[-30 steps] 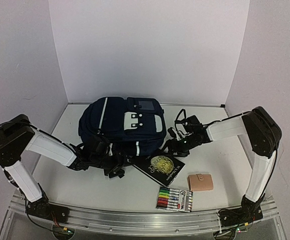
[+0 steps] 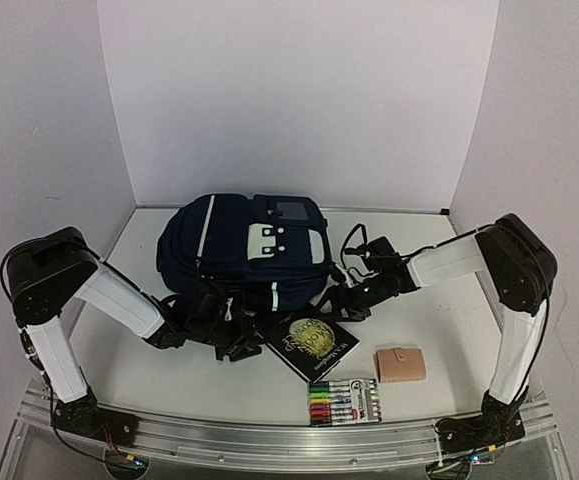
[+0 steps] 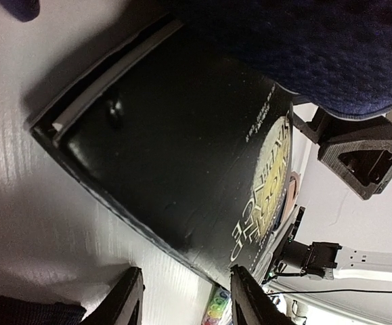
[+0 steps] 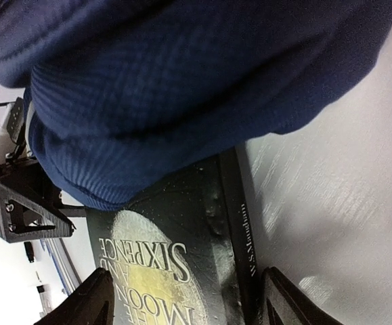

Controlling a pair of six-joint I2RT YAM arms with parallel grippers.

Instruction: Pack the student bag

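The navy backpack (image 2: pixel 254 245) lies on the table, its front edge over part of a black book (image 2: pixel 294 355) with a gold circle on its cover. On the book's left side, my left gripper (image 2: pixel 239 348) is low over the table, its fingers (image 3: pixel 124 301) spread with no object gripped. My right gripper stands open at the other end of the book (image 4: pixel 202 203); one finger (image 4: pixel 280 298) is beside the spine and the other over the cover. A pack of coloured markers (image 2: pixel 345 402) touches or nearly touches the book's front corner. To its right lies a pink wallet (image 2: pixel 400 365).
Backpack fabric (image 3: pixel 331 47) hangs close over the book and hides its back part. The table (image 2: pixel 439 320) is bare at the right and front left. A metal rail (image 2: pixel 269 445) runs along the front edge.
The book has shifted leftward and toward the front, and the marker pack has slid a little left. My right gripper has moved slightly left with the book; the left one has come forward and right.
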